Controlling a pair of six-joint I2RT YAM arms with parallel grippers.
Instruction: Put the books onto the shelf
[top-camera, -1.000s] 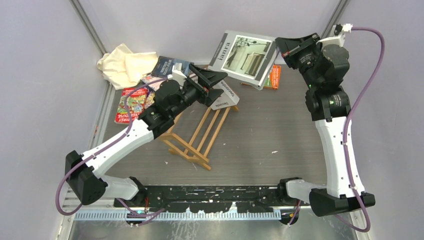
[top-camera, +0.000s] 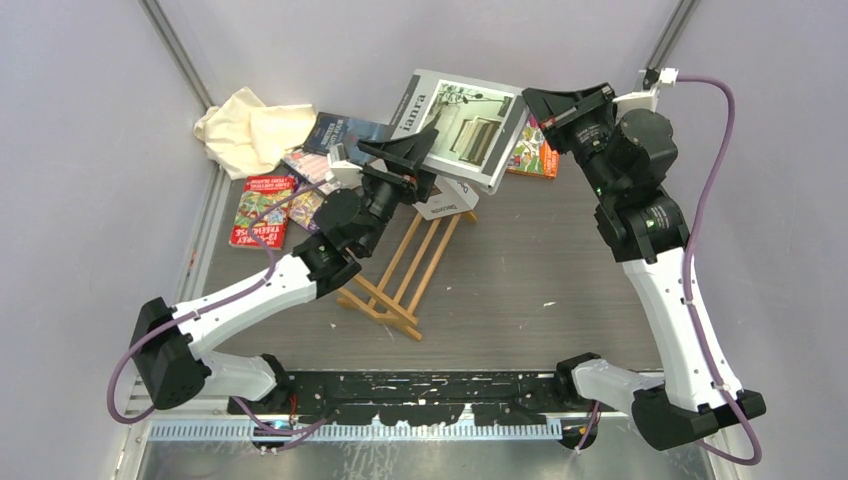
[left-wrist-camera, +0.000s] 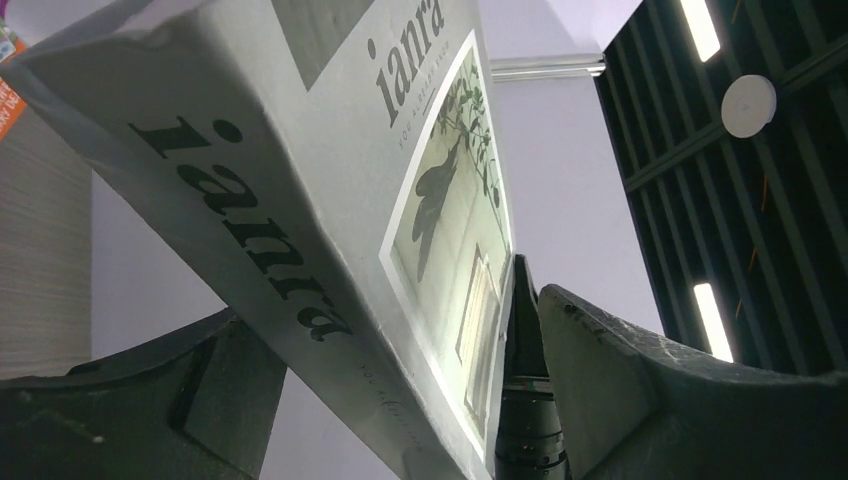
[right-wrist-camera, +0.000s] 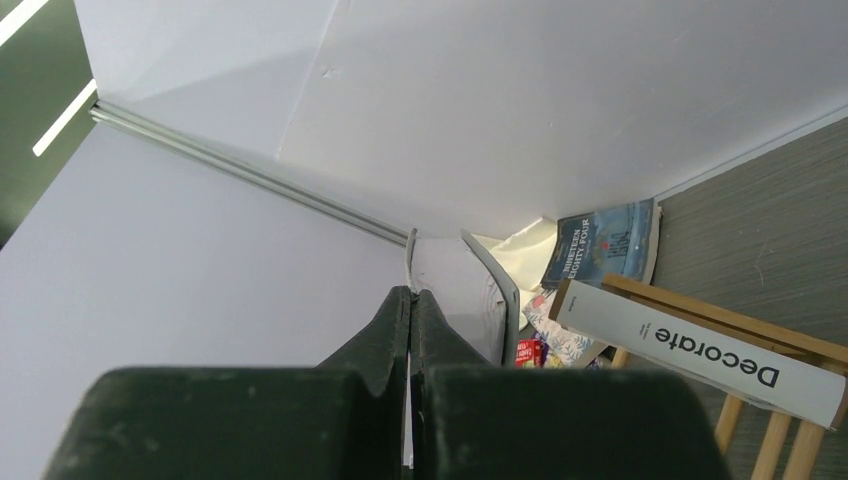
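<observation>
The large grey "ianra" book (top-camera: 465, 128) hangs tilted above the table, a photo on its cover facing up. My right gripper (top-camera: 527, 100) is shut on its right-hand edge; in the right wrist view the closed fingers (right-wrist-camera: 425, 330) reach the book (right-wrist-camera: 455, 285). At its left end, my left gripper (top-camera: 430, 160) stands open, its fingers (left-wrist-camera: 590, 370) on either side of the spine end (left-wrist-camera: 260, 220) with gaps showing. Below, a white "Decorate" book (right-wrist-camera: 700, 350) rests on the wooden rack (top-camera: 410, 265).
A dark blue book (top-camera: 345, 132), a red book (top-camera: 262, 210) and other books lie at back left beside a cream cloth (top-camera: 255, 130). An orange book (top-camera: 533, 150) lies to the right of the held book. Right and front of the table (top-camera: 560, 290) are clear.
The grey book and my right gripper have moved left and slightly toward the front. The book's left end now lies between the left gripper's fingers, and that gripper has shifted a little left.
</observation>
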